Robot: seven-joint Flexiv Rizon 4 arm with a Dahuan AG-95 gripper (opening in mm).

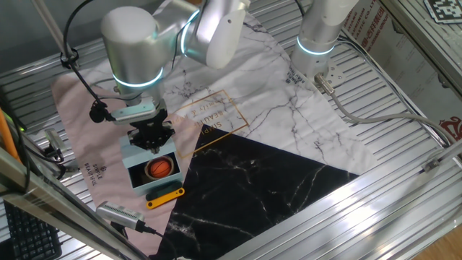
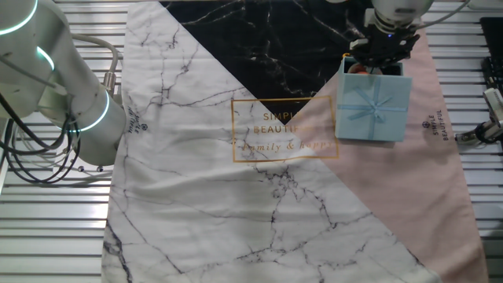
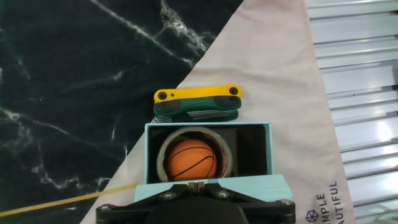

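A light-blue gift box (image 3: 271, 149) lies open on the pink part of the cloth. Inside, a small orange basketball (image 3: 193, 160) sits within a roll of tape (image 3: 163, 155), toward one end. The box's lid (image 2: 373, 110), with a ribbon bow, appears in exterior view 2 beside the opening. At the lid's edge, my gripper is shut, its fingertips together in the wrist view. Whether the thin edge is pinched or merely touched is hidden. Beside the box lies a folding tool (image 3: 198, 93) with yellow and green handles.
The base of my arm (image 1: 317, 40) stands at the back of the table. Near the front left are a grey camera-like device (image 1: 120, 215) with a cable and a black keyboard (image 1: 29, 231). The black marble part of the cloth (image 1: 253, 195) is clear.
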